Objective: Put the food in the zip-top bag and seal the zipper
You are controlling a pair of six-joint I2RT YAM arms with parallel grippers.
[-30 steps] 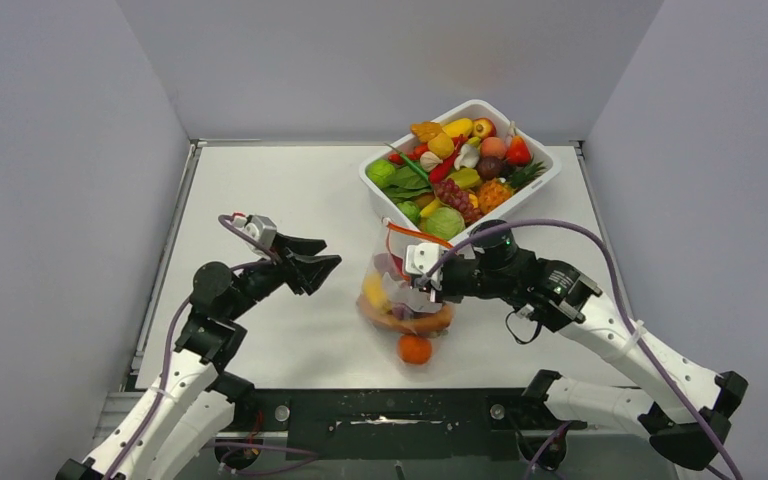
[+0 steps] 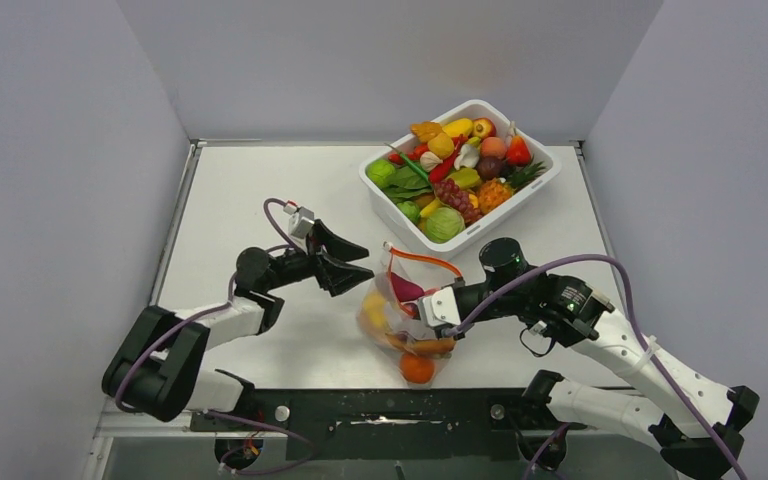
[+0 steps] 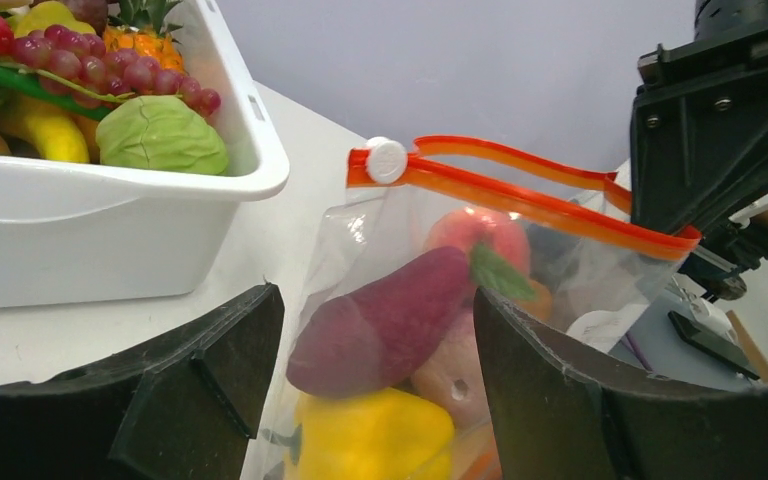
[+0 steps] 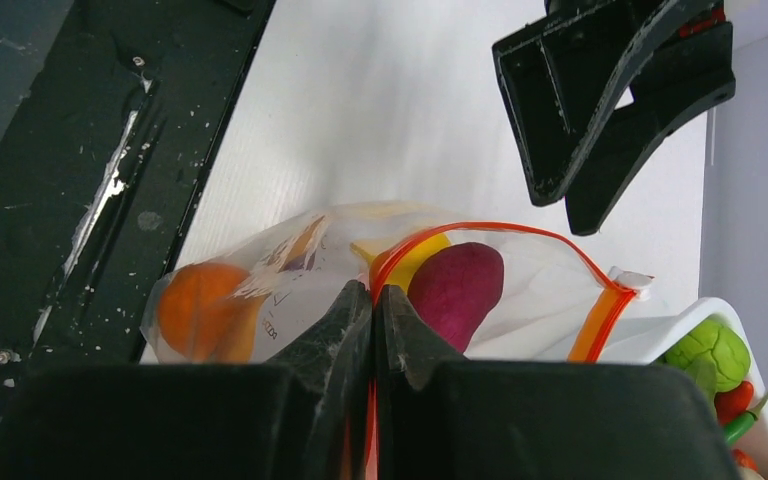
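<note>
The clear zip bag (image 2: 378, 310) stands on the table, holding a sweet potato (image 3: 380, 320), a yellow pepper (image 3: 370, 445), an orange (image 4: 200, 310) and other food. Its orange zipper (image 3: 520, 200) forms an open loop at the top, with a white slider (image 3: 386, 160) at one corner. My right gripper is shut on the bag's rim. My left gripper (image 2: 360, 262) hangs just left of the bag's mouth, open, its fingers empty and facing the bag.
A white bin (image 2: 380, 205) full of produce sits behind the bag. The table's left half (image 2: 240, 190) is clear around the left arm. Grey walls border the table, and a dark strip runs along the front edge.
My left gripper has moved right, toward the bag. My right gripper, on the bag's rim, has shifted slightly right and toward the front over the last second.
</note>
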